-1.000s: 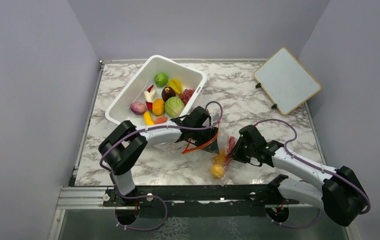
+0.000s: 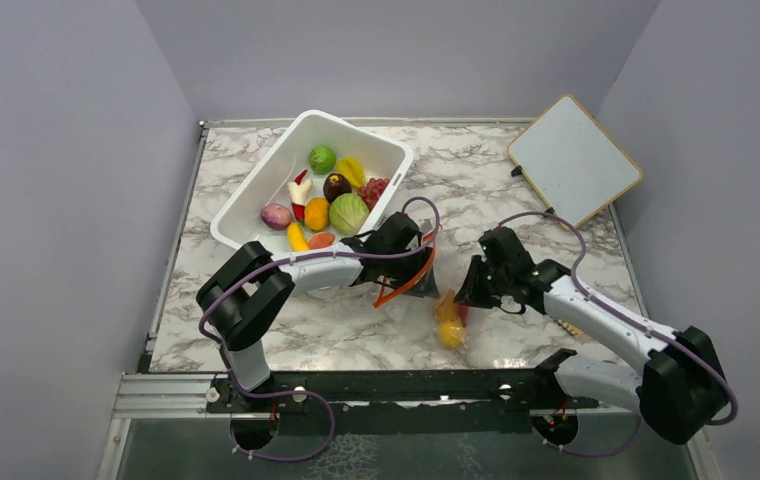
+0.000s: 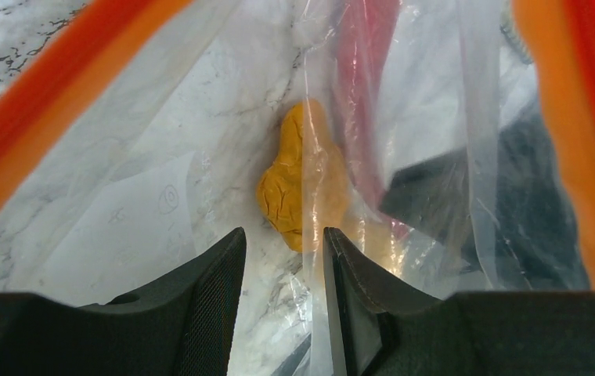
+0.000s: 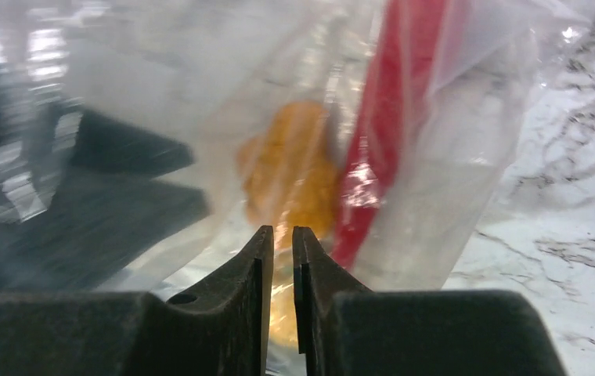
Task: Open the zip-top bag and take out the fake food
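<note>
The clear zip bag [image 2: 446, 322] lies at the front middle, its orange zip edge [image 3: 67, 78] spread wide in the left wrist view. Inside are an orange-yellow lumpy item [image 3: 286, 188], more yellow food below it and a red strip [image 4: 376, 149]. My left gripper is at the bag's mouth, fingers parted, with a bag fold near the right finger. My right gripper hangs over the bag beside the red strip, its fingers a narrow gap apart; whether anything is between them is unclear.
A white bin [image 2: 246, 200] of fake fruit and vegetables stands at the back left. A whiteboard [image 2: 574, 160] lies at the back right. Bare marble table shows at the back middle and front left.
The right arm has moved a little toward the back of the table. The bag sits slightly farther right than a second ago. The left arm is nearly still.
</note>
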